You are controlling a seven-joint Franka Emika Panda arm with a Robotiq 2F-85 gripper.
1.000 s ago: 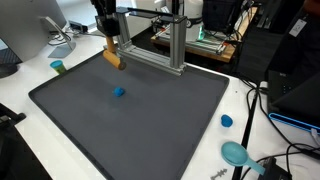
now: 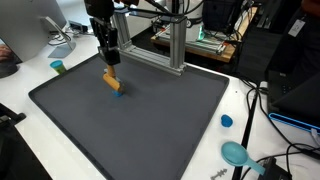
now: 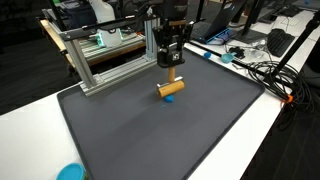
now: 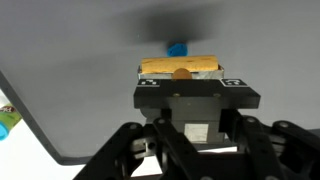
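Note:
My gripper (image 3: 172, 64) is shut on the upright handle of a small wooden hammer (image 3: 170, 89), whose head hangs below the fingers. In exterior view 1 the hammer (image 2: 112, 80) is low over the far part of the dark board, under the gripper (image 2: 110, 63). A small blue piece (image 2: 119, 93) lies close beside the hammer's head, nearer the board's middle; whether they touch, I cannot tell. From the wrist, the wooden head (image 4: 180, 65) shows just past the gripper, with the blue piece (image 4: 177, 49) right beyond it.
The dark board (image 2: 150, 120) is otherwise mostly bare. Off its edges stand a blue-topped green container (image 2: 57, 67), a blue lid (image 2: 226, 121) and a teal cup (image 2: 237, 155). A silver-grey metal frame (image 2: 150, 55) runs along the back side.
My gripper has come down with the hammer in it, and its head has moved from above and behind the blue piece to close beside it. The blue piece appears unmoved.

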